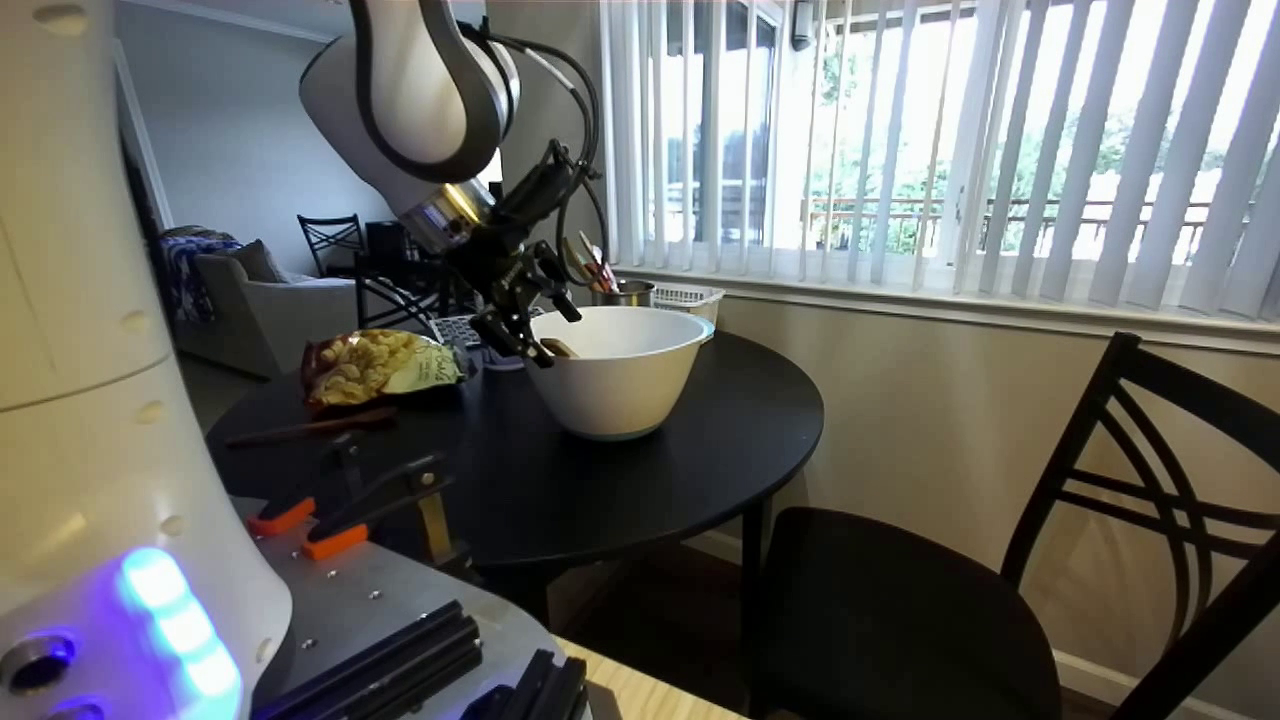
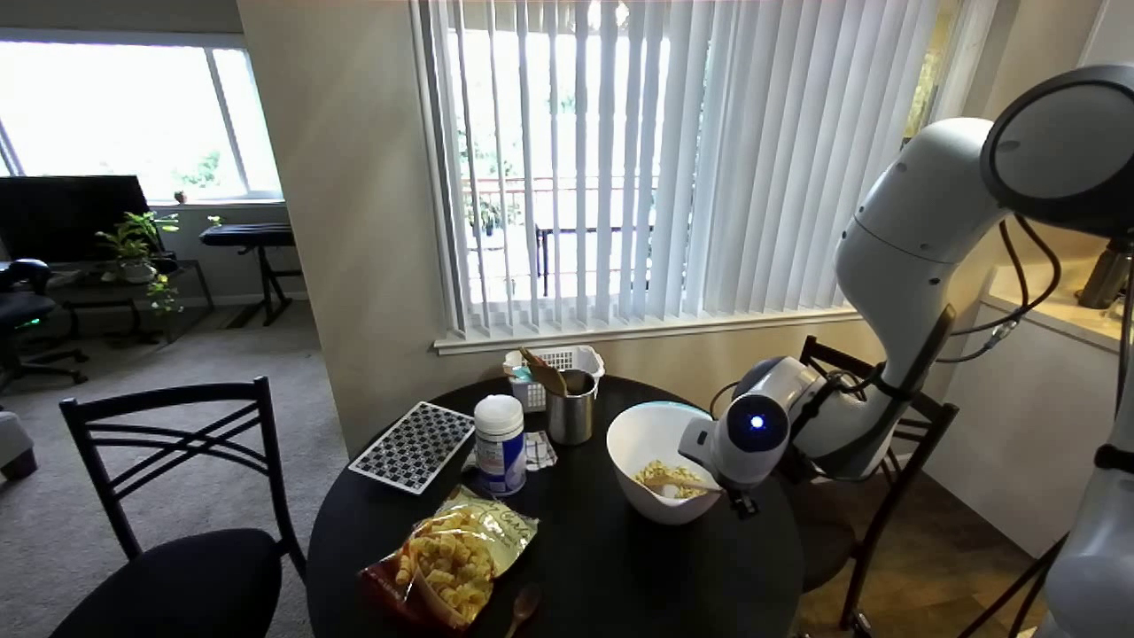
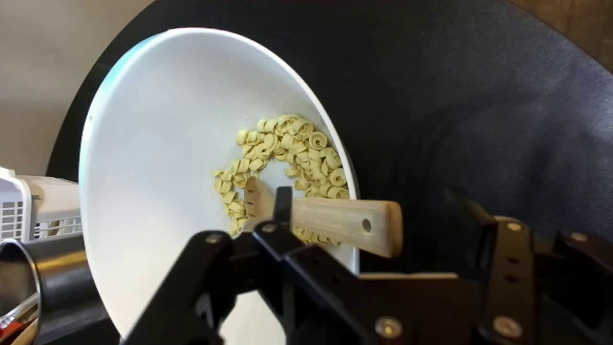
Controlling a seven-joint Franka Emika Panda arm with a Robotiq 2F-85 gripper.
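A white bowl [image 1: 624, 372] stands on the round black table, with short curled yellow pasta [image 3: 310, 155] in its bottom. A wooden slotted spoon [image 3: 345, 221] leans inside; its head rests among the pasta and its handle crosses the rim. My gripper [image 1: 554, 336] is at the bowl's near rim, tilted, close to the handle end. In the wrist view its fingers [image 3: 283, 204] stand apart, one across the handle and the other out beyond its end. Nothing shows clamped between them. Whether either finger touches the handle is unclear.
Behind the bowl stand a metal utensil pot [image 2: 571, 409] and a white basket [image 2: 590, 361]. A white canister [image 2: 500, 447], a checkered board [image 2: 415, 447], an opened snack bag [image 2: 457, 558] and a brown spoon [image 2: 524, 606] lie to one side. The table front holds the snack bag and the brown spoon.
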